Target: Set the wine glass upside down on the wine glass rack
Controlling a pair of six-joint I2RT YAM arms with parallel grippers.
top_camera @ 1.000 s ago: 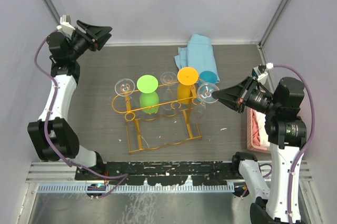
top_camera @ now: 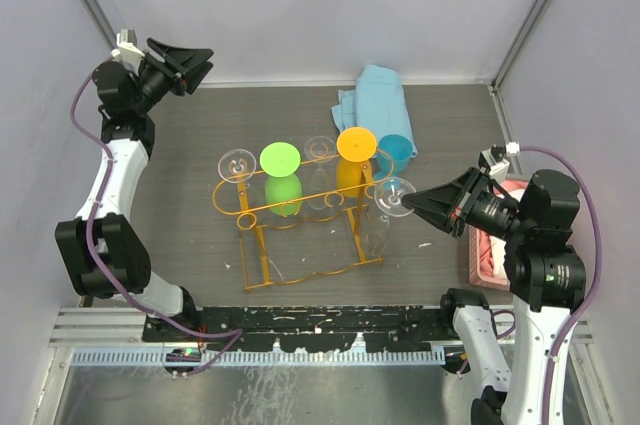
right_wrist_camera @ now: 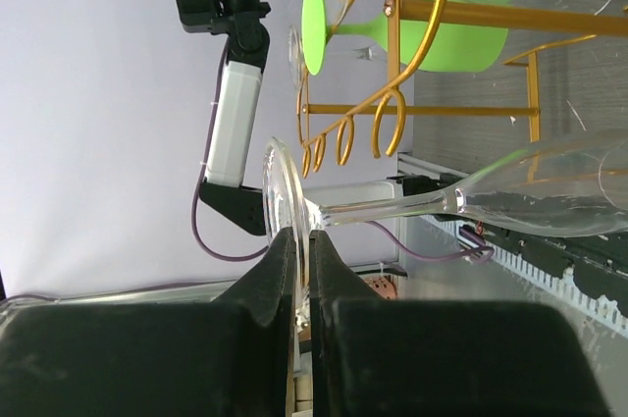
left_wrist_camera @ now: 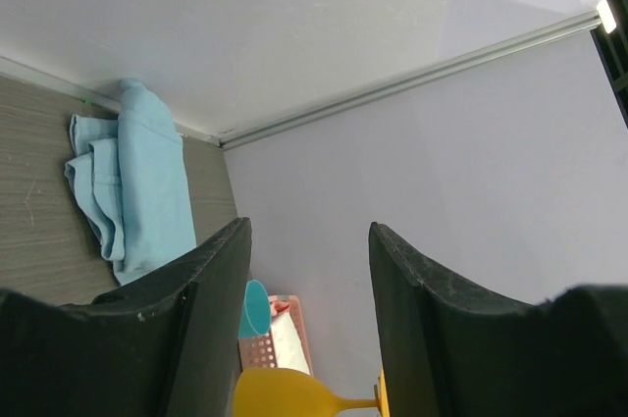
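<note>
My right gripper (top_camera: 420,203) is shut on the foot of a clear wine glass (top_camera: 394,196), just at the right end of the gold rack (top_camera: 290,284). In the right wrist view the glass (right_wrist_camera: 549,191) lies sideways in the image, its foot between my fingers, beside the rack's loops. The rack holds upside-down clear, green (top_camera: 280,158) and orange (top_camera: 357,143) glasses. My left gripper (top_camera: 200,70) stands open at the upper left, away from the rack, nothing between its fingers.
A folded blue cloth (top_camera: 375,100) lies at the back. A pink basket (top_camera: 483,263) with cloth sits at the right, partly under the right arm. The floor left of the rack is clear.
My right gripper and the held glass have moved slightly toward the front of the top view. The left arm has barely moved.
</note>
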